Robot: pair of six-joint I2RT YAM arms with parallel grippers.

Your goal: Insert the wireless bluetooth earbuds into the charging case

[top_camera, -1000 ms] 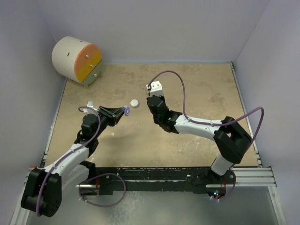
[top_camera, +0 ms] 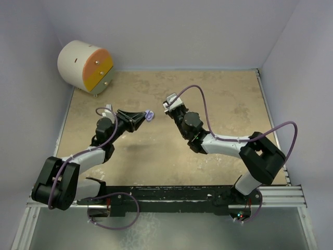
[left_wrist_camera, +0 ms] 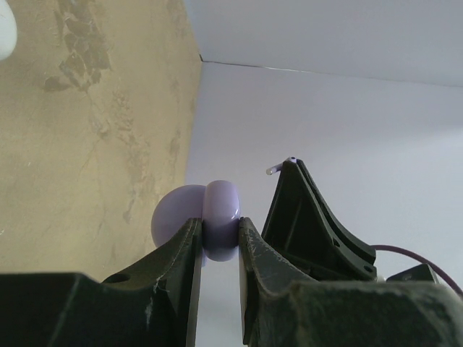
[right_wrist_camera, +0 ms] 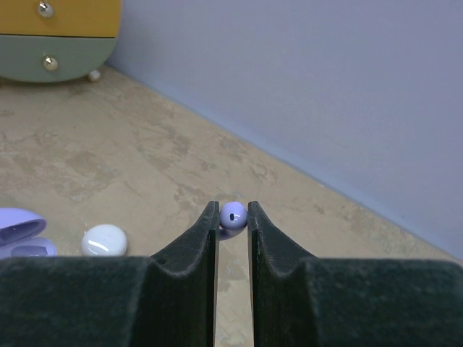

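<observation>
The lilac charging case [top_camera: 148,115] is held raised by my left gripper [top_camera: 141,117], which is shut on it; in the left wrist view the case [left_wrist_camera: 221,217] sits between the fingertips. In the right wrist view its open lid [right_wrist_camera: 16,225] shows at the left edge. My right gripper is shut on a small lilac earbud [right_wrist_camera: 234,215], held at the fingertips. In the top view that gripper stands to the right of the case, apart from it, with the earbud hidden.
A white round object [right_wrist_camera: 104,241] lies on the tan table [top_camera: 229,99] behind the case. A cylindrical cabinet with coloured front panels [top_camera: 73,62] stands at the back left. The right half of the table is clear. Walls surround the workspace.
My left gripper has moved up and to the right with the case, now covering much of the white round object in the top view. The right gripper has shifted and turned slightly.
</observation>
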